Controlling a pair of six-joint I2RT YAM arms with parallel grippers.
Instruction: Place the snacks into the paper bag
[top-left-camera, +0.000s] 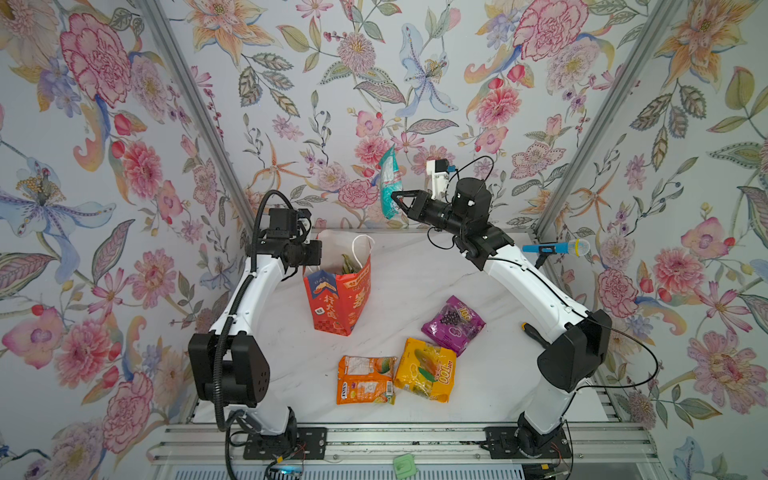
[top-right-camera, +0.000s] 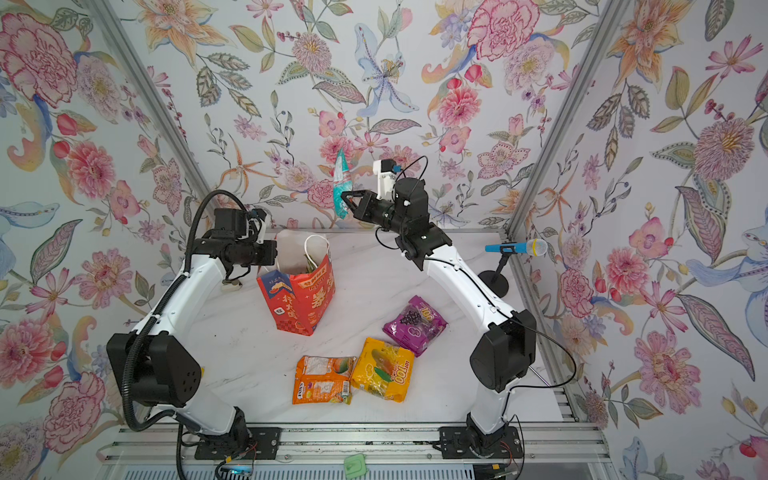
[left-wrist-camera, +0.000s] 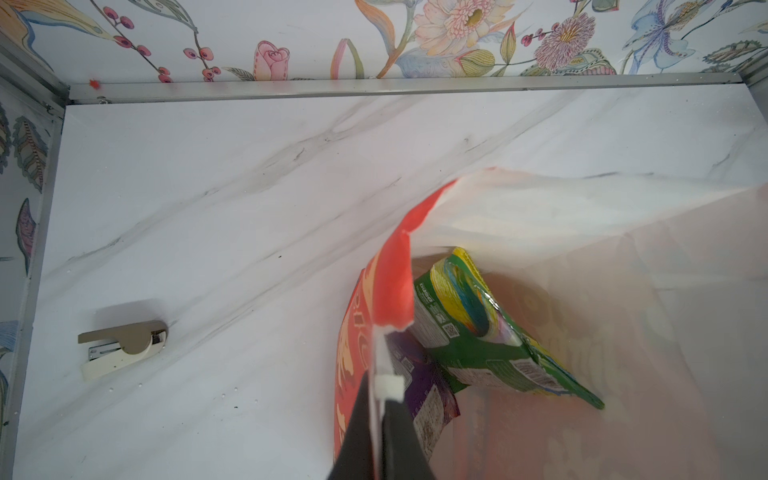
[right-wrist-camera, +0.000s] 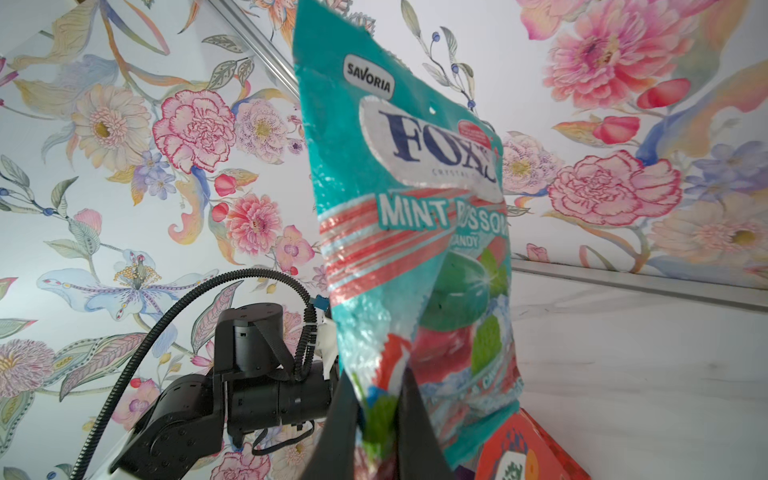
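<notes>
A teal mint candy bag (right-wrist-camera: 436, 232) hangs in the air to the right of the paper bag and well above its rim, with my right gripper (top-left-camera: 397, 194) shut on its edge. The red paper bag (top-left-camera: 340, 304) stands upright with its mouth spread. My left gripper is shut on the paper bag's left rim, the thin paper pinched between its fingers. Inside lie a green-and-yellow packet (left-wrist-camera: 488, 328) and a purple packet (left-wrist-camera: 424, 384). On the table are an orange packet (top-left-camera: 365, 380), a yellow mango packet (top-left-camera: 425, 369) and a purple grape packet (top-left-camera: 453, 324).
A stapler (left-wrist-camera: 124, 348) lies left of the paper bag. Toward the back right stands a blue object on a black stand (top-right-camera: 505, 248). The tabletop between the paper bag and the grape packet is bare.
</notes>
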